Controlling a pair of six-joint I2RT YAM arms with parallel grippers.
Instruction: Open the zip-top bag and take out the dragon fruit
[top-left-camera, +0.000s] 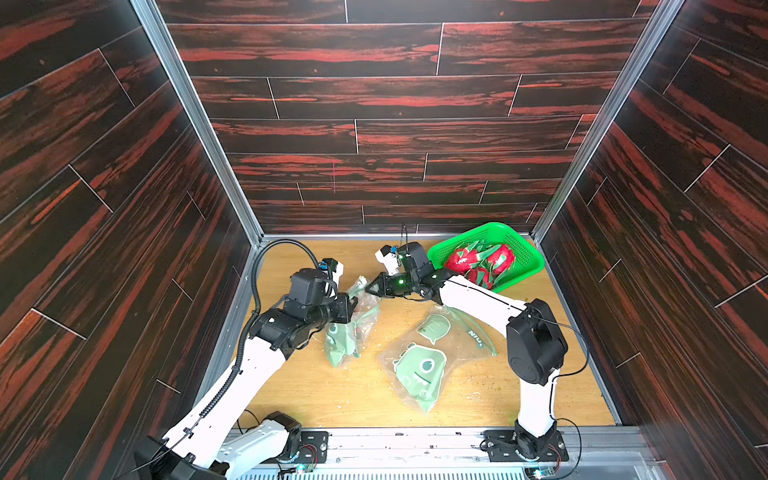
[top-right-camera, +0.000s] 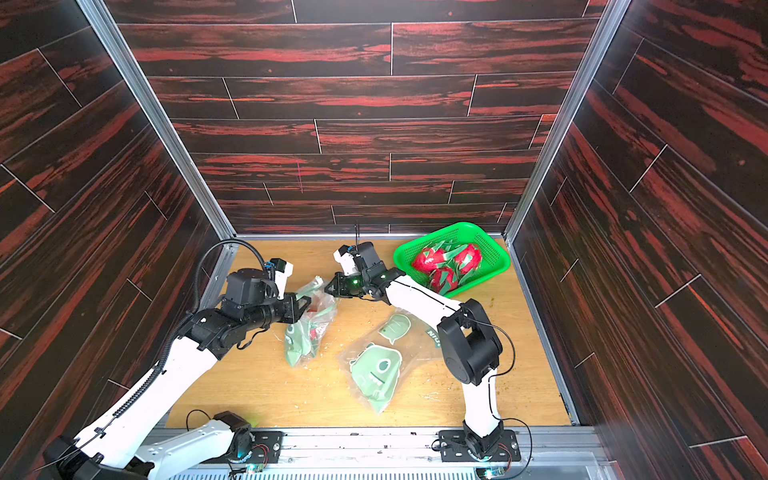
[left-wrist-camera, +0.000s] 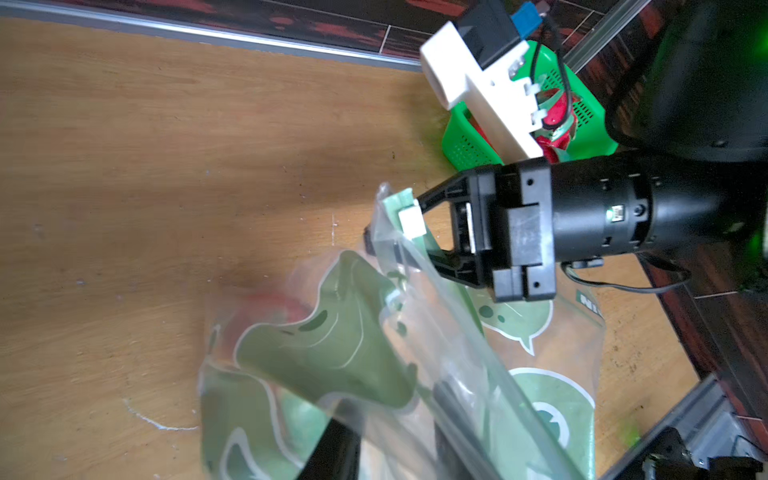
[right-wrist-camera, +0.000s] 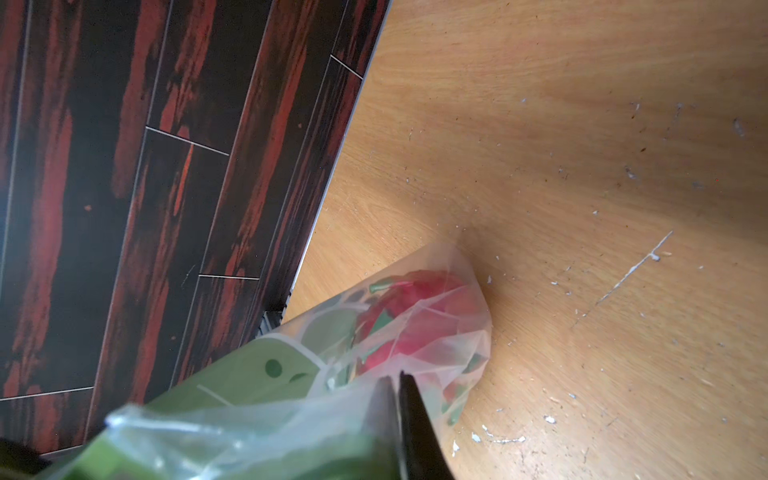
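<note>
A clear zip bag with green print stands between my two arms, its top edge raised. Through its plastic shows the red dragon fruit with green tips, low in the bag. My left gripper is at the bag's mouth, its dark fingers apart; one of them is seen through the plastic. My right gripper reaches in from the right to the opposite part of the bag's top edge. The plastic lies at its fingertips, and whether they pinch it is unclear.
A second printed bag lies flat, seemingly empty, at the front centre. A green basket with several red dragon fruits stands at the back right. Bare table shows around the bag.
</note>
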